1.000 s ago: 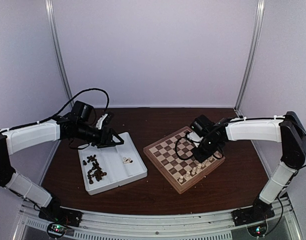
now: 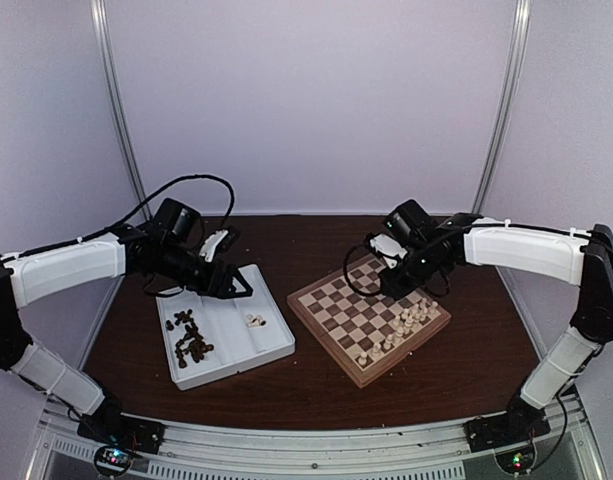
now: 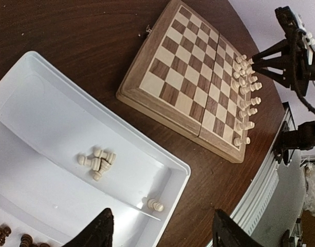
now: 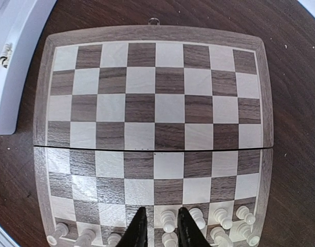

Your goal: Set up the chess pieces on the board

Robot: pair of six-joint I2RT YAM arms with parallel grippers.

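Note:
The wooden chessboard (image 2: pixel 336 320) has white pieces (image 2: pixel 386 342) standing along its right side. My right gripper is over the board among these pieces, part open, with white pieces (image 4: pixel 223 218) just beyond and around its fingertips; whether one is between them is unclear. My left gripper hangs open over the white tray (image 2: pixel 226 360), nothing held. In the tray lie several loose white pieces (image 3: pixel 100 162) and a heap of dark pieces (image 2: pixel 191 345).
The dark table (image 2: pixel 286 400) is bare around tray and board. Pale walls stand at back and sides, and a metal rail runs along the front edge.
My right arm has risen slightly and shifted a little back, exposing more of the white pieces. My left gripper has moved slightly to the right.

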